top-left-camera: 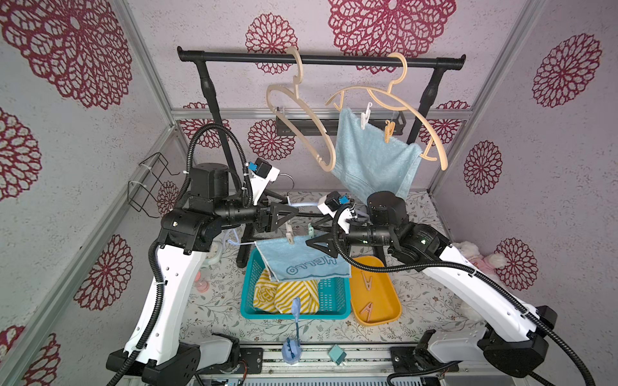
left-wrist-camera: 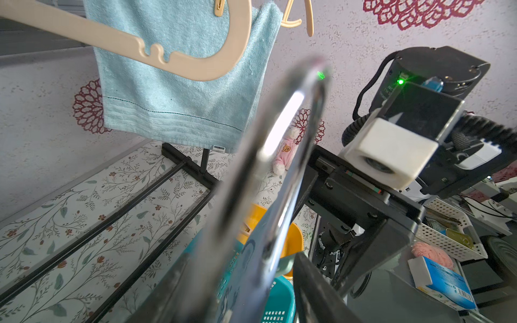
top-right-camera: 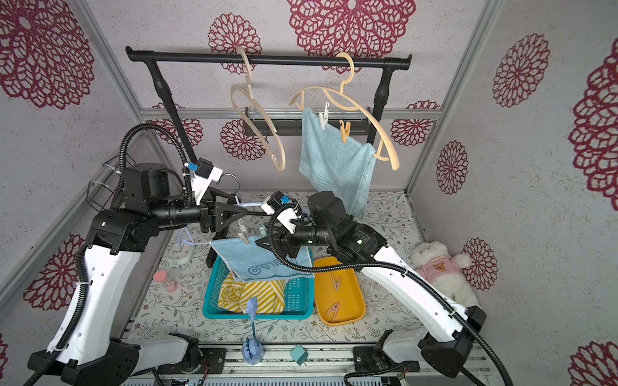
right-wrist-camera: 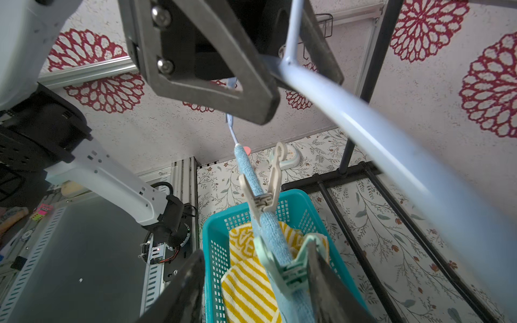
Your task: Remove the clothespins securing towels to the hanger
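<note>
A light-blue hanger (right-wrist-camera: 366, 129) carries a blue HELLO towel (top-left-camera: 276, 257). My left gripper (top-left-camera: 293, 212) is shut on the hanger near its metal hook (left-wrist-camera: 280, 129). Two clothespins clip the towel's upper edge: a beige one (right-wrist-camera: 264, 199) and a mint-green one (right-wrist-camera: 288, 277). My right gripper stands open around the green pin. One finger (right-wrist-camera: 325, 285) lies close against that pin, while a gap shows on the other side; contact is hard to tell. Higher up, a second blue towel (top-left-camera: 373, 154) hangs with a white pin (top-left-camera: 365, 117) and an orange pin (top-left-camera: 389, 131).
Below the HELLO towel sits a teal basket (top-left-camera: 248, 302) with a yellow-striped towel (top-left-camera: 299, 297). An orange tray (top-left-camera: 386, 308) holding two pink pins stands beside it on the right. An empty beige hanger (top-left-camera: 309, 115) hangs from the black rail (top-left-camera: 347, 60).
</note>
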